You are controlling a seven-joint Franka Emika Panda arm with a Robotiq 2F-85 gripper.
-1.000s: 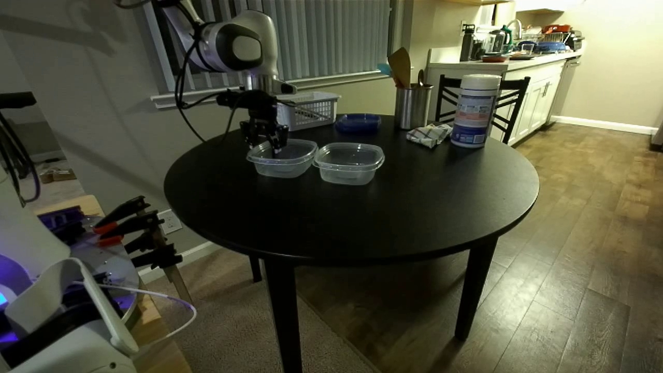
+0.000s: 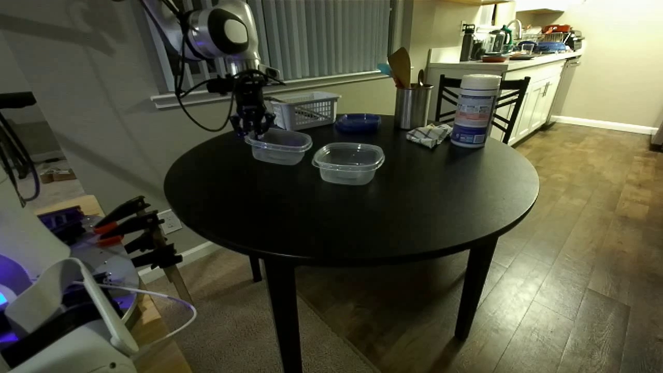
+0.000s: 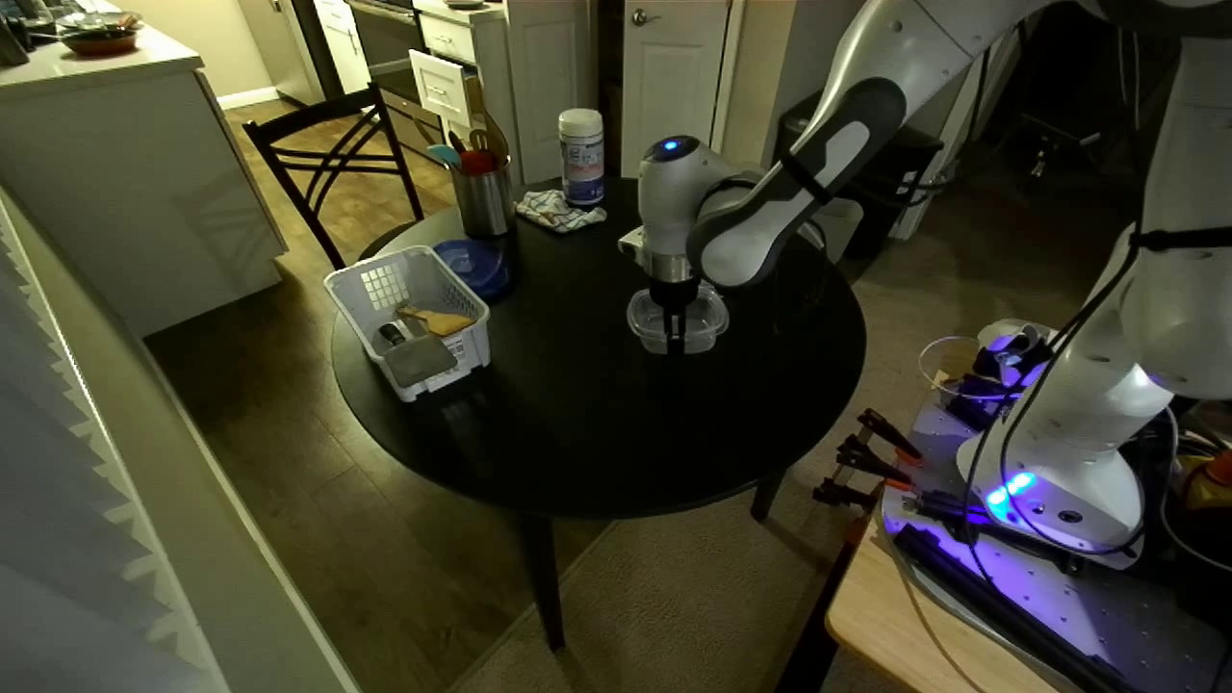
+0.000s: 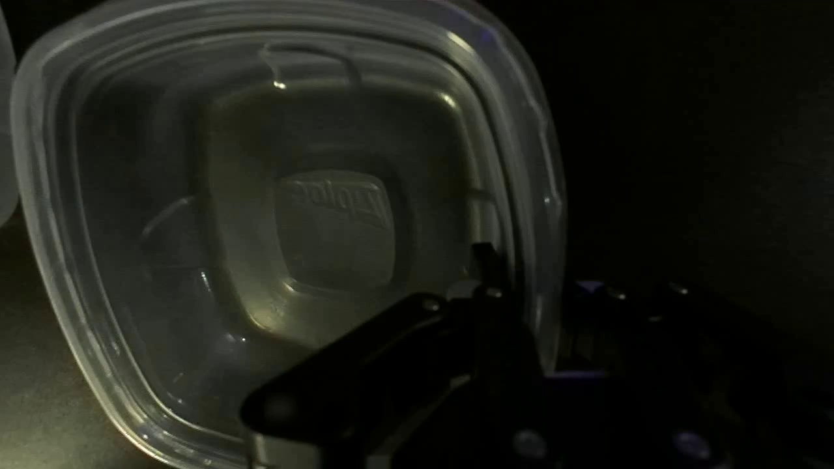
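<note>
Two clear plastic containers show in exterior view 1. My gripper (image 2: pixel 256 129) is shut on the rim of the left container (image 2: pixel 280 155), at its far left side. The right container (image 2: pixel 349 174) sits on the black table, a small gap away. In the wrist view the held container (image 4: pixel 336 234) is empty, and its right wall runs between the fingers of my gripper. In exterior view 2 the gripper (image 3: pixel 676 335) hides part of the clear plastic. Whether the held container touches the table I cannot tell.
A white basket (image 3: pixel 404 283) with utensils and a blue lidded dish (image 2: pixel 358 123) stand toward the window side. A metal utensil holder (image 2: pixel 413 106), a checked cloth (image 2: pixel 429 134) and a wipes canister (image 2: pixel 475 112) occupy the kitchen side. The table's front (image 2: pixel 373 217) is clear.
My gripper and the left container have moved back and slightly left in exterior view 1, widening the gap to the right container, which stays in place.
</note>
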